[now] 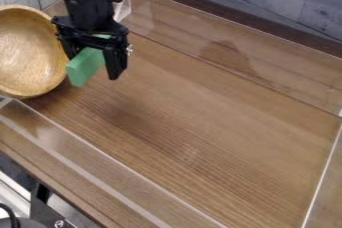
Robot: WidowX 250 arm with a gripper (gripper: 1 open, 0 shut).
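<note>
My black gripper (91, 52) is at the upper left, open, its fingers pointing down on either side of a green object (83, 65). The green object is between the fingers, above the table at the right side of a large tan wooden bowl (30, 52), which lies at the left edge. Whether the fingers touch the green object is hard to tell.
The wooden tabletop (214, 132) is clear through the middle and right. A grey wall (267, 2) runs along the back right. A pale object at the top, behind the gripper, is unclear. Dark cables show at the lower left corner.
</note>
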